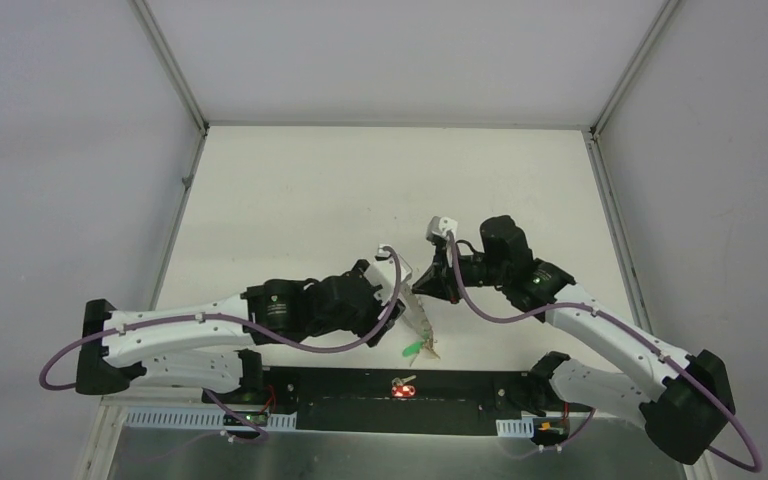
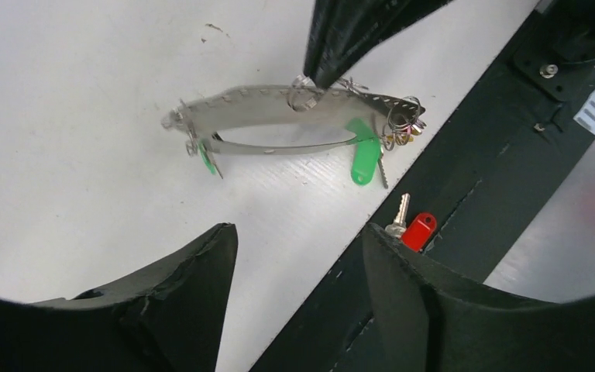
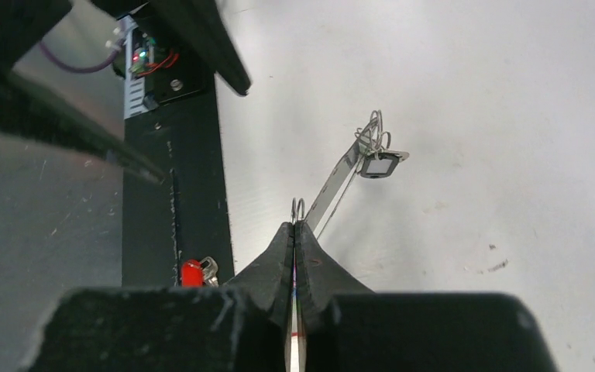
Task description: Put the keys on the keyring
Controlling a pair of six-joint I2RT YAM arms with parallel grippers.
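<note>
A steel strip keyring holder (image 2: 248,116) with wire rings and green-tagged keys (image 2: 366,161) is held up on edge by my right gripper at the white table, partly under the grippers in the top view. A key with a red tag (image 2: 420,231) rests on the dark front rail. My left gripper hangs over the table with its fingers apart and nothing seen between them. My right gripper is shut at the strip, with a small wire loop (image 3: 300,206) at its tips; whether it grips the loop is unclear.
The dark front rail (image 1: 460,400) runs along the near edge, with electronics at both ends. The back of the table (image 1: 390,180) is clear.
</note>
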